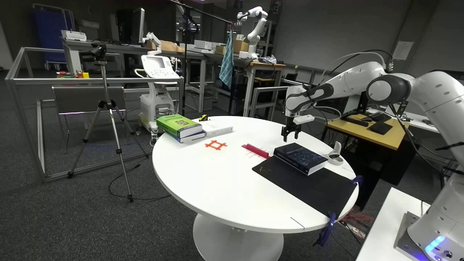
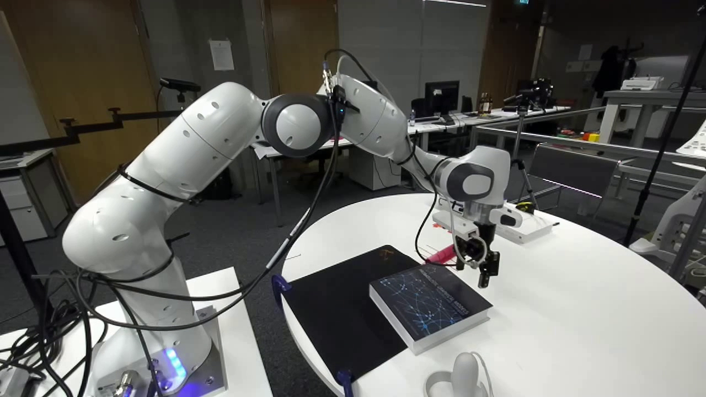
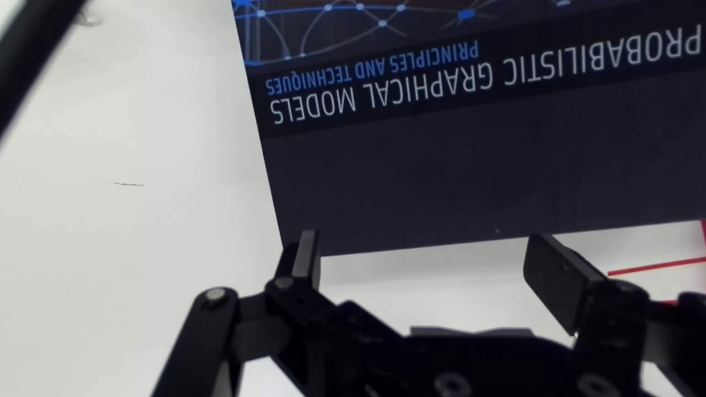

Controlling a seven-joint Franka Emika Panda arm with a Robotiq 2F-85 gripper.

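A thick dark book (image 2: 430, 301) with a blue network pattern lies flat, partly on a black mat (image 1: 304, 187) and partly on the white table. Its cover (image 3: 476, 165) fills the upper right of the wrist view, the title upside down. My gripper (image 1: 291, 134) hangs just beyond the far edge of this book, pointing down, above the table top. The two fingers (image 3: 559, 281) stand wide apart with nothing between them. In the second exterior view the gripper (image 2: 480, 277) is close beside the book, apparently above its level; whether it touches cannot be told.
Beside the book lies a red bar (image 1: 256, 150). A white controller (image 1: 335, 154) sits near the table edge. Green and blue books (image 1: 179, 126), a white book (image 1: 215, 128) and an orange hash-shaped piece (image 1: 215, 145) are farther left. Clamps (image 1: 326, 228) grip the mat's edge. The table's front left is bare.
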